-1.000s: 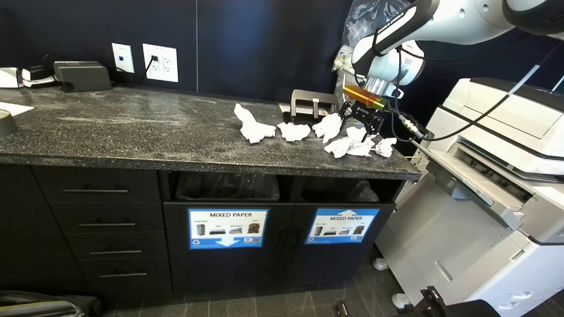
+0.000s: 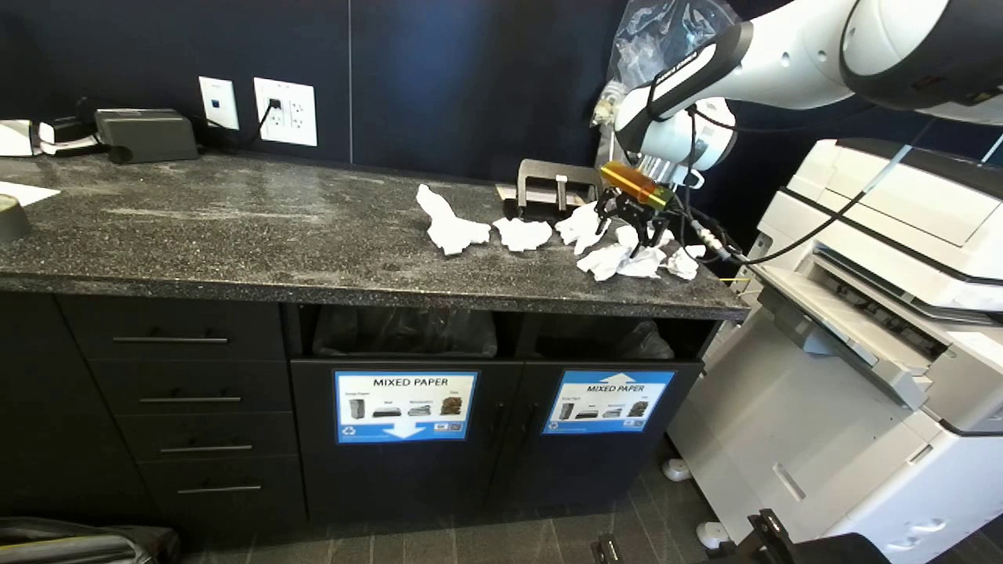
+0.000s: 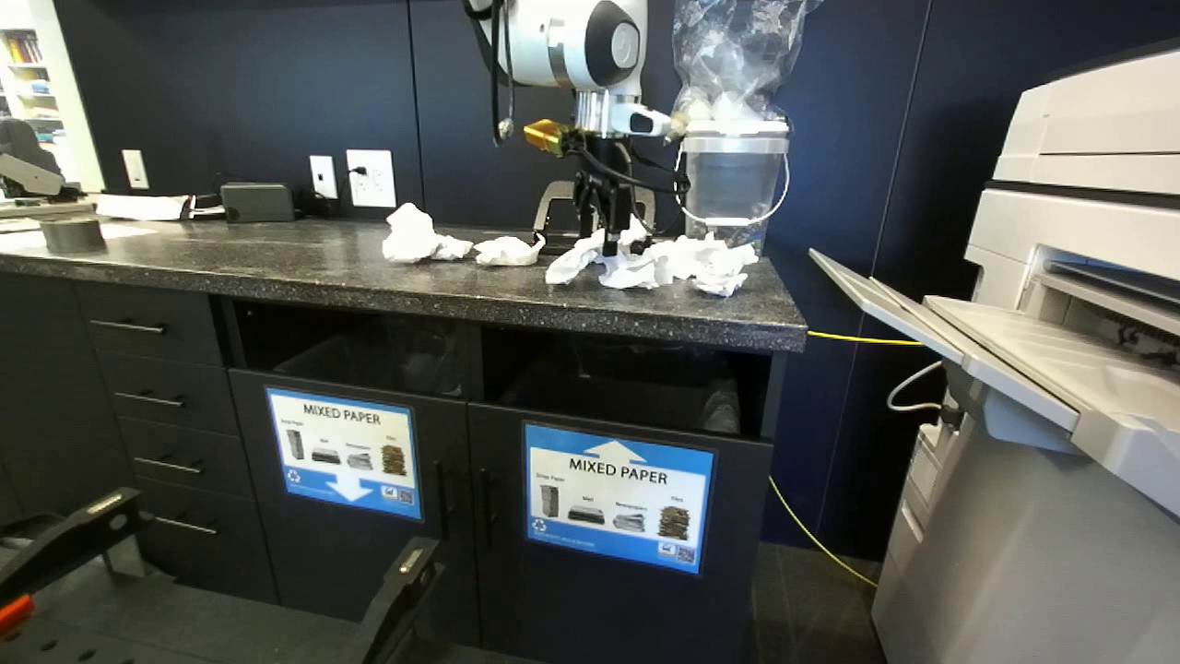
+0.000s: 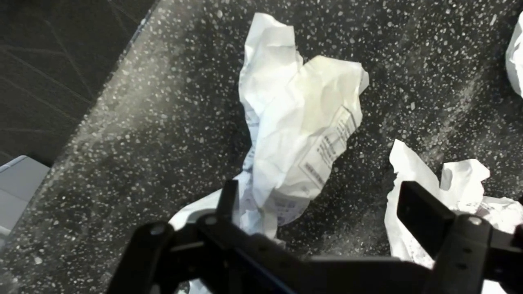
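Observation:
Several crumpled white papers lie in a row on the dark speckled counter (image 2: pixel 310 225). My gripper (image 2: pixel 618 241) hangs low among the ones at the right end, its fingers wide apart. In the wrist view a long crumpled paper (image 4: pixel 294 117) with printed lines stretches away in front of the gripper. The left finger overlaps that paper's near end, and the right finger overlaps another paper (image 4: pixel 466 188). No paper shows gripped between them. Whether the fingertips touch paper cannot be told. Farther left on the counter sit two papers, one tall (image 2: pixel 449 225) and one flatter (image 2: pixel 523 234).
A metal hole punch (image 2: pixel 559 183) stands behind the papers. A bagged bucket (image 3: pixel 730 166) hangs or stands at the counter's back right, and a printer (image 2: pixel 846 310) flanks the right end. Open bin slots (image 2: pixel 409 330) sit under the counter. The counter's left half is mostly bare.
My gripper has come down and a little to the left in exterior view 1, closer to the right-hand papers. The papers look unmoved.

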